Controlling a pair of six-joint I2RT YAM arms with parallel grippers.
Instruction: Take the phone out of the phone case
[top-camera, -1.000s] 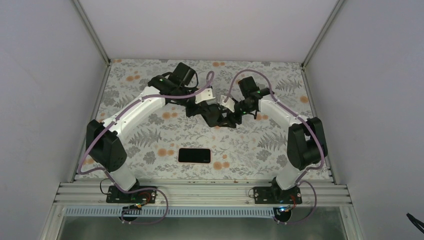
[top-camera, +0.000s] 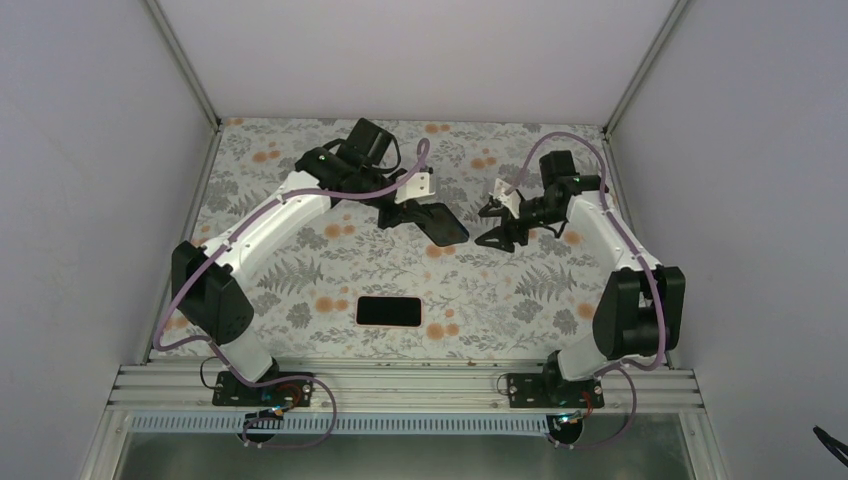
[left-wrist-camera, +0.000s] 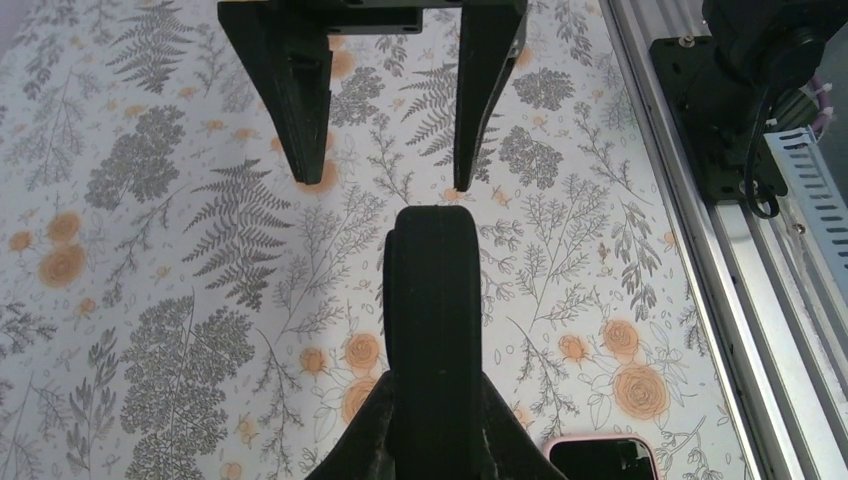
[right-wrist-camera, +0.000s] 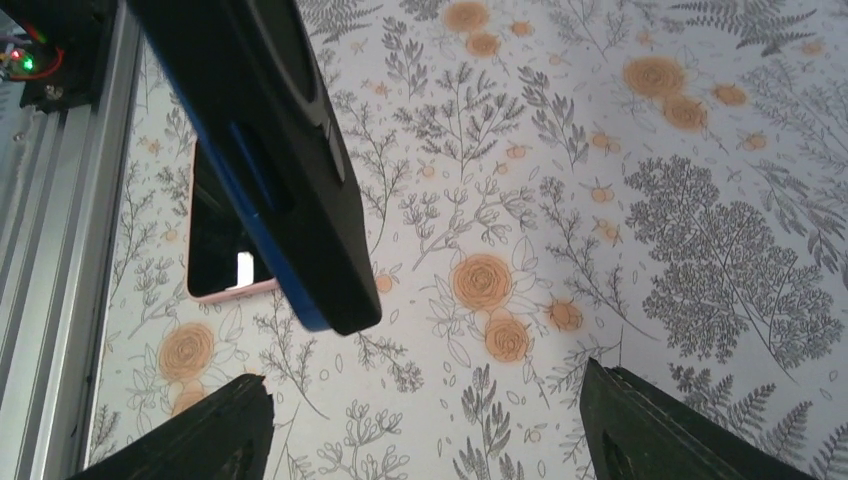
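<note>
My left gripper (top-camera: 408, 209) is shut on a black phone case (top-camera: 443, 226), held above the table. In the left wrist view the case (left-wrist-camera: 434, 320) stands edge-on with a second dark layer along its left side. From the right wrist view a blue strip runs down one side of the case (right-wrist-camera: 310, 200); whether anything sits inside, I cannot tell. To the right of it, my right gripper (top-camera: 483, 226) is open, apart from the case, with nothing between its fingers. A pink-rimmed phone (top-camera: 389, 311) lies flat on the table, black screen up.
The floral-patterned table (top-camera: 500, 300) is otherwise clear, with free room in front and at both sides. A metal rail (top-camera: 440, 367) runs along its front edge, and walls close in the sides and back.
My right gripper has drawn away to the right from the case, opening a gap between them. The case stays in my left gripper, shifted slightly right. The phone on the table has not moved.
</note>
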